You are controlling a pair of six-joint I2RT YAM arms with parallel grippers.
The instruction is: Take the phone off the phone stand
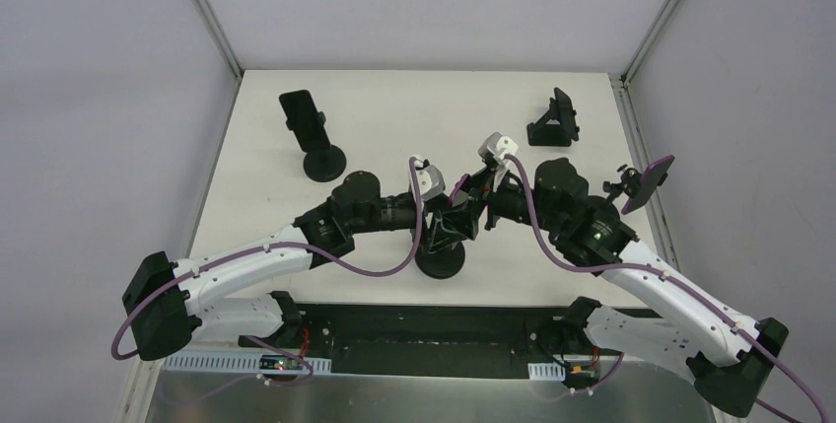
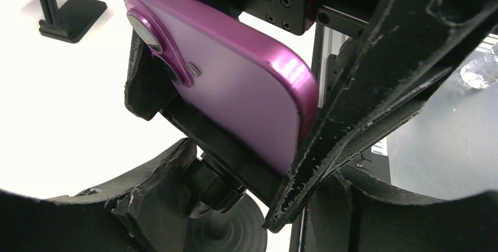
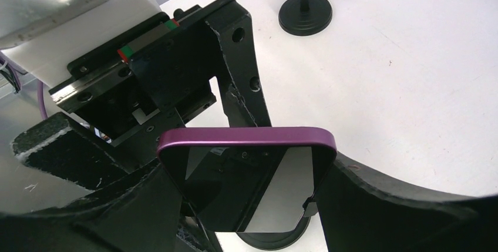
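Observation:
The purple phone [image 2: 229,76] rests on a black stand whose round base [image 1: 440,263] is at the front middle of the table. My right gripper is shut on the phone, seen edge-on in the right wrist view. My left gripper [image 1: 444,226] is part open around the stand just below the phone, in the left wrist view either side of the holder's stem; whether it touches is unclear. The two grippers overlap in the top view.
Another phone on a round stand [image 1: 306,122] is at back left, a black angled stand [image 1: 552,125] at back right, and a purple phone on a stand [image 1: 646,184] at the right edge.

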